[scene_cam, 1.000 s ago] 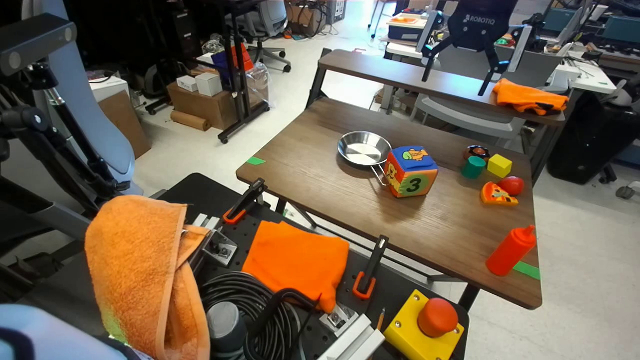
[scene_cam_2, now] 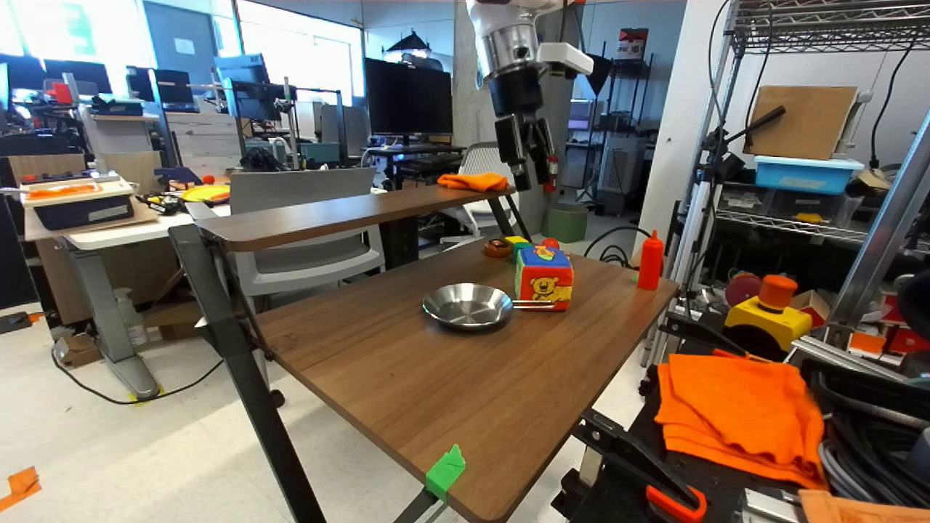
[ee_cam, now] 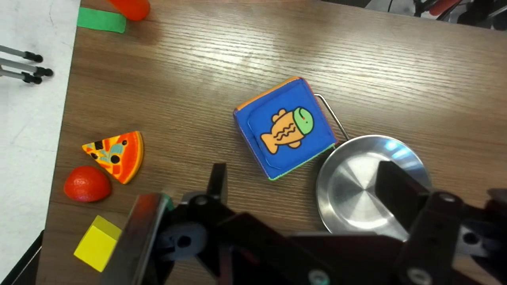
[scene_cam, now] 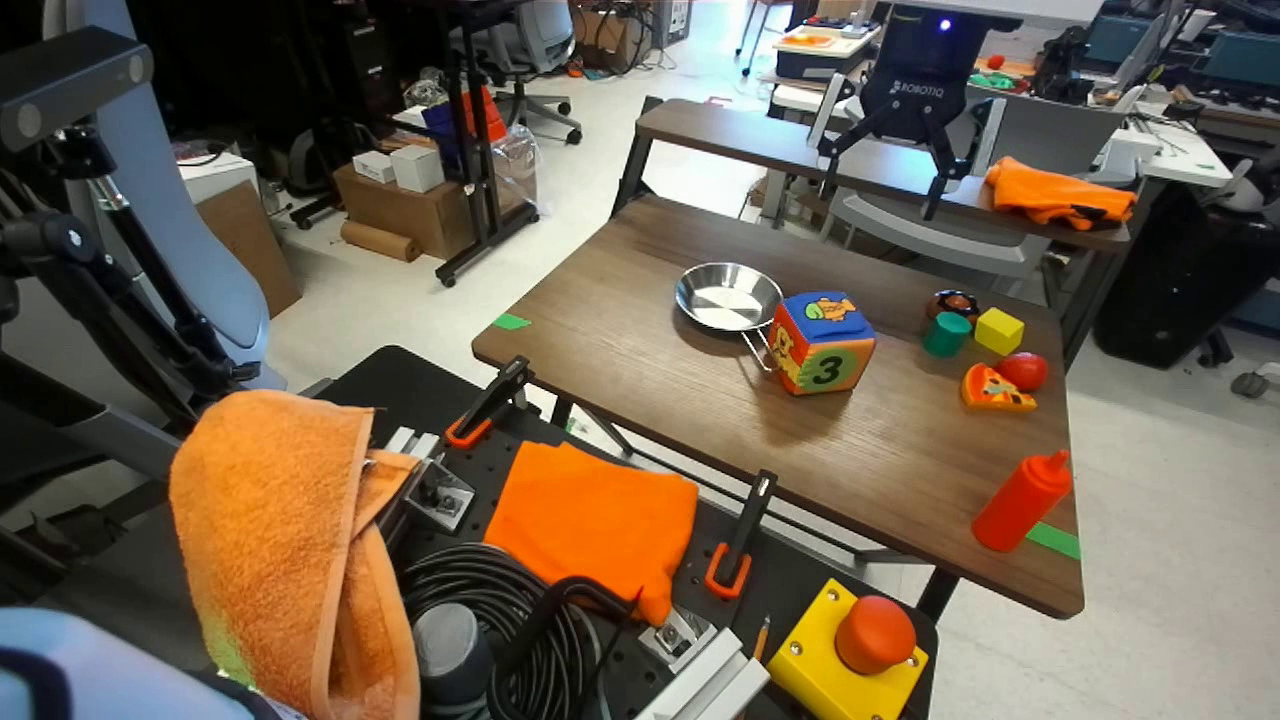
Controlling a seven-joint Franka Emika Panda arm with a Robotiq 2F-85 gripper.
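Note:
My gripper (scene_cam: pixel 879 192) hangs high over the far side of the table, its fingers wide apart and nothing between them. In the wrist view its two dark fingers frame bare wood and the near part of a steel pan (ee_cam: pixel 363 190). A soft picture cube (ee_cam: pixel 287 128), blue on top with a fish, sits beside the pan. It covers part of the pan's wire handle (scene_cam: pixel 758 349). Left of the cube in the wrist view lie a pizza slice (ee_cam: pixel 121 156), a red ball-like piece (ee_cam: pixel 87 183) and a yellow block (ee_cam: pixel 98 243).
A green cylinder (scene_cam: pixel 947 334) and a dark round object (scene_cam: pixel 953 305) stand near the yellow block. A red bottle (scene_cam: pixel 1021 500) stands by the right table edge. A raised shelf (scene_cam: pixel 768 140) with an orange cloth (scene_cam: pixel 1058 193) runs along the back. The table's left part is clear.
In exterior view 1 my gripper has shifted left, lower and turned somewhat; its fingers remain apart. The objects on the table have not moved.

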